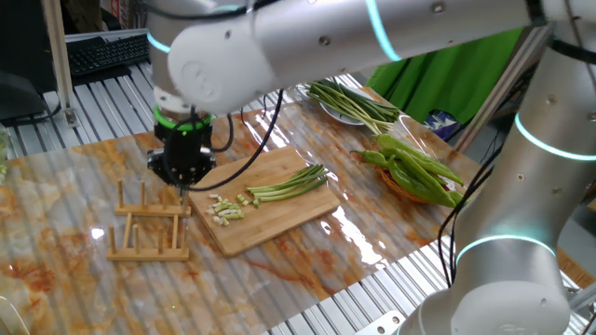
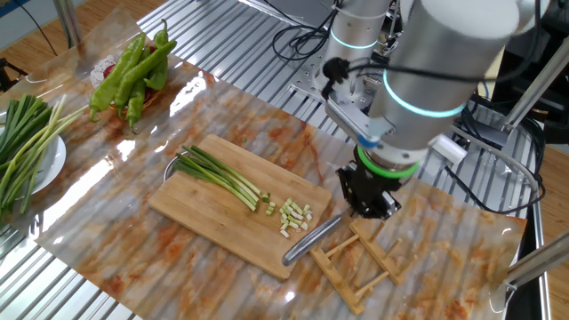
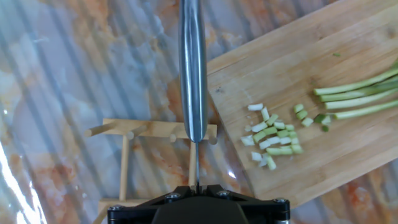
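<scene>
A knife with a silver metal handle (image 3: 193,68) stretches away from my gripper in the wrist view. Its thin blade edge (image 3: 197,163) runs in between the fingers, which are shut on it. In exterior view 2 the handle (image 2: 311,240) slants from the gripper (image 2: 369,197) toward the near corner of the cutting board (image 2: 200,213). The wooden rack (image 1: 149,254) with upright pegs stands left of the board, and the gripper (image 1: 182,169) hangs over its far right side. Whether the blade touches the rack cannot be told.
Chopped scallion pieces (image 2: 293,215) and uncut stalks (image 2: 218,178) lie on the board. Green peppers (image 1: 410,170) fill a basket, and more greens (image 1: 349,102) rest on a plate farther back. The table (image 1: 74,302) in front of the rack is clear.
</scene>
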